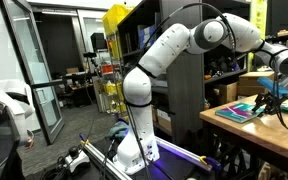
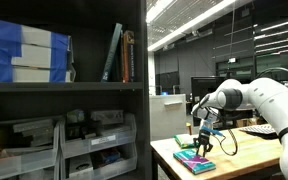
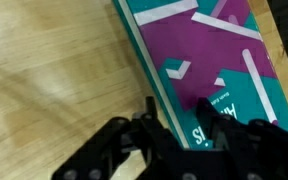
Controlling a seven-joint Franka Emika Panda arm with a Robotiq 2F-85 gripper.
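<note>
A teal and purple book [image 3: 206, 62] with white stripes lies flat on the wooden table; its long edge shows clearly in the wrist view. At the bottom of that view the dark fingers of my gripper stand apart, one on either side of that edge. Whether they touch the cover cannot be told. The same book [image 1: 239, 112] is near the table's left side in exterior view 1, with my gripper [image 1: 263, 101] over its right end. From the other side, exterior view 2 has the gripper [image 2: 204, 148] just above the book [image 2: 195, 161].
Bare table [image 3: 49, 90] lies beside the book's edge. In exterior view 2 a green-topped item [image 2: 185, 141] sits behind the gripper, and a dark shelf [image 2: 94, 75] with books and bins stands at left. A cardboard box [image 1: 227, 92] is behind the table.
</note>
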